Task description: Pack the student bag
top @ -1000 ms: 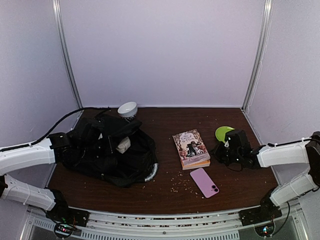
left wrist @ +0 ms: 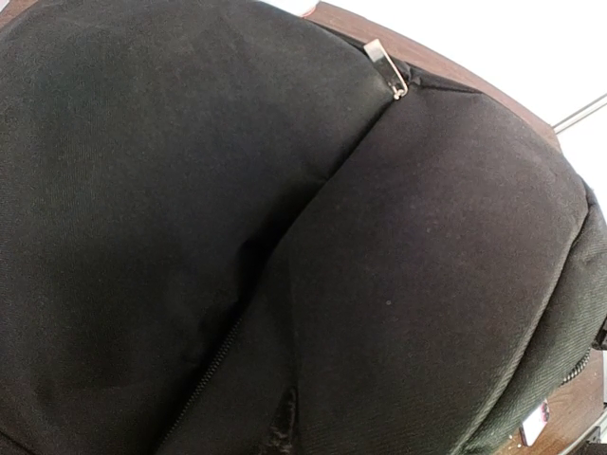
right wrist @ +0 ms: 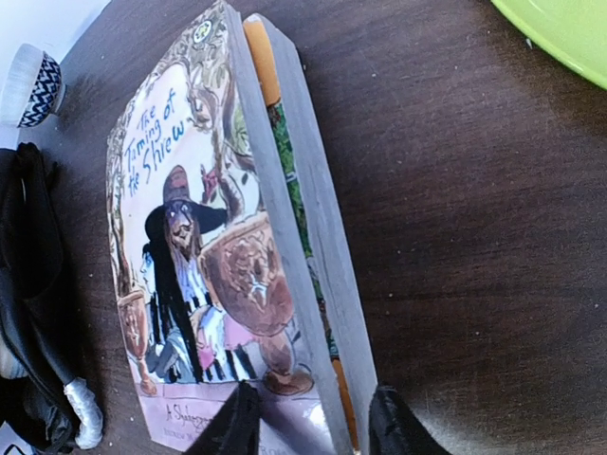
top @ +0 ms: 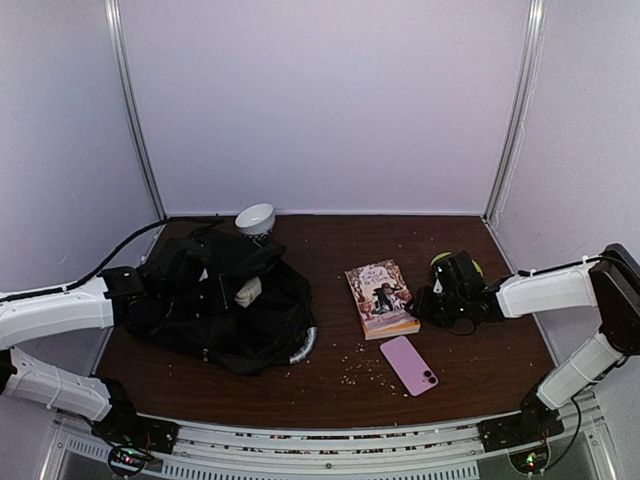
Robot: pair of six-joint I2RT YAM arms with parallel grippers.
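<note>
A slumped black bag (top: 270, 315) lies on the left of the table, its open mouth turned to the right; its dark fabric (left wrist: 427, 275) fills the left wrist view. My left gripper (top: 205, 285) is shut on the bag, though its fingertips hardly show. Mid-table, a "Taming of the Shrew" book (right wrist: 190, 256) rests on another book (right wrist: 332, 256), of which page edges and a strip of orange and green cover show. Open at their near right corner, my right gripper has one finger over the top cover and the other beyond the side. A pink phone (top: 408, 364) lies in front.
A white bowl (top: 256, 219) with a blue pattern stands behind the bag. Partly hidden behind my right gripper is a green plate (right wrist: 569, 33). Crumbs (top: 362, 372) are scattered left of the phone. Bare table (top: 330, 240) shows at the back.
My right gripper moved left and away to the books' edge, covering more of the plate. The left arm and the books look unchanged.
</note>
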